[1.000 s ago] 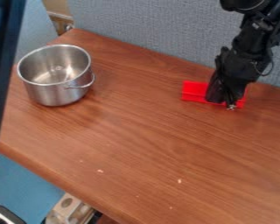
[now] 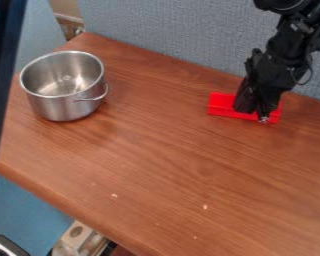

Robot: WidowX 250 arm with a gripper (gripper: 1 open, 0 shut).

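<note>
My black gripper (image 2: 260, 108) is lowered at the right rear of the wooden table, over a flat red object (image 2: 224, 105) that extends out on both sides of it. The gripper's fingertips are down at the red object and look shut; whether anything is between them is hidden by the gripper's dark body. A steel pot (image 2: 63, 84) with side handles stands at the left of the table.
A grey padded wall (image 2: 190, 35) runs close behind the gripper. The wooden table (image 2: 163, 190) is clear in the middle and front. A dark vertical edge fills the far left of the view.
</note>
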